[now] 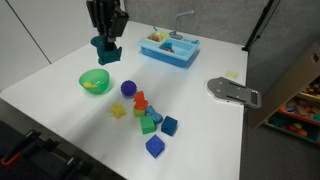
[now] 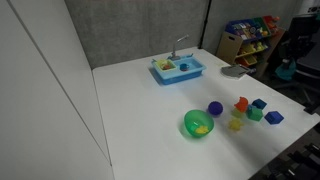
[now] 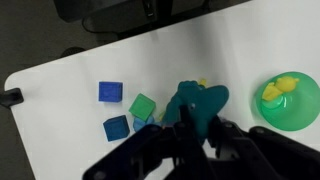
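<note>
In the wrist view my gripper is shut on a dark teal object [image 3: 198, 102], whose exact kind I cannot tell. Exterior view 1 shows the teal object [image 1: 106, 50] hanging in the air above and slightly right of the green bowl [image 1: 95, 80], clear of it. Inside the bowl in the wrist view [image 3: 296, 106] are yellow pieces [image 3: 286, 84]. At the right edge of exterior view 2, the same teal object [image 2: 286, 70] appears below the arm.
Loose on the white table are a purple ball [image 1: 129, 88], a yellow star-like piece [image 1: 118, 110], an orange piece [image 1: 140, 99] and several green and blue blocks [image 1: 155, 146]. A toy sink [image 1: 170, 48] stands at the back, a grey metal plate [image 1: 234, 92] at the right.
</note>
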